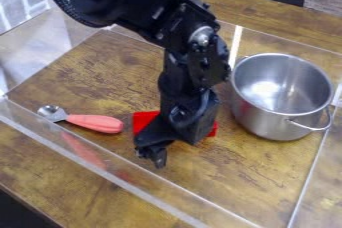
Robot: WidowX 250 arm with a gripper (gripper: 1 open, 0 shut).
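Observation:
My black gripper [160, 142] reaches down at the centre of the camera view over a red object [144, 122], which it largely hides. Whether the fingers are open or shut on it cannot be made out. To the right stands a steel pot [281, 97] with wire handles. To the left lies a scoop with a pink handle [94, 123] and a metal head.
The wooden surface [114, 77] is bordered by clear plastic walls at the left, front and right. Free room shows at the back left and at the front right of the gripper.

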